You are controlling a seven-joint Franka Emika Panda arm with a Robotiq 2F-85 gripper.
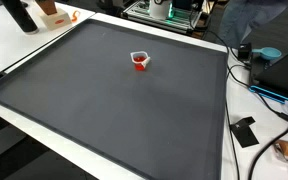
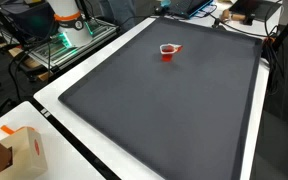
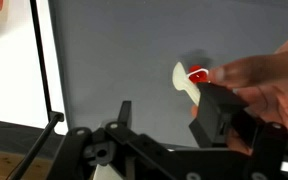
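Note:
A small red and white cup-like object (image 1: 140, 61) sits on the dark grey mat (image 1: 104, 95), toward its far side. From the other side it shows as the red and white object (image 2: 168, 51) near the mat's far edge. In the wrist view, a white piece with a red part (image 3: 197, 74) shows beside my right finger; the finger and a hand hide some of it. My gripper is open, with the white piece, part of the hand and mat showing between its fingers. I cannot make out the gripper in either exterior view.
A person's hand (image 3: 274, 85) reaches in at the right of the wrist view, close to my right finger. Cables and a black flat piece (image 1: 244, 132) lie beside the mat. Most of the mat is clear.

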